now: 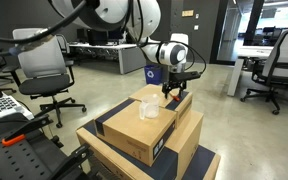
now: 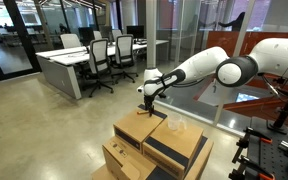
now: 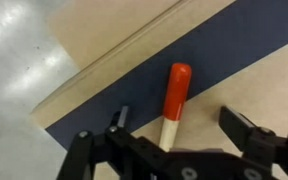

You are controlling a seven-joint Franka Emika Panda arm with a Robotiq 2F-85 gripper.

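Observation:
A short stick-like object (image 3: 174,105), red-orange at one end and pale cream at the other, lies on a cardboard box, partly across its dark strip (image 3: 124,90). My gripper is open above it in the wrist view. One finger is on each side of the object, with gaps between, and its pale lower end runs down toward the gripper body. Exterior view 1 has the gripper (image 1: 172,92) low over the far box; in exterior view 2 it (image 2: 150,105) is small, and the object is hard to make out there.
A clear plastic container (image 1: 150,107) stands on the nearer cardboard box (image 1: 134,128), close to the gripper. Several boxes make up the stepped work surface. Office chairs (image 1: 47,80) and desks (image 2: 69,57) are farther off, with open floor (image 2: 44,125) around.

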